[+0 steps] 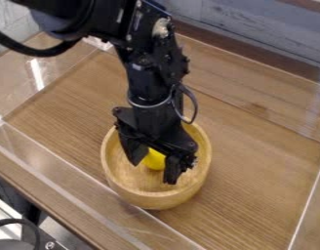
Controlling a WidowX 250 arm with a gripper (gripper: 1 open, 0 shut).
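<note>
My black gripper [152, 146] points down into a round wooden bowl [156, 197] in the middle of the view. A small yellow object [153, 159] lies in the bowl between my fingers, partly covered by them. I cannot tell whether the fingers grip it or only stand around it.
The bowl stands on a wooden table [254, 127] near its front-left edge. The table is clear to the right, but a see-through plastic object stands at the back left. A pale panelled wall [267, 29] runs along the back, and black cables show at the bottom left.
</note>
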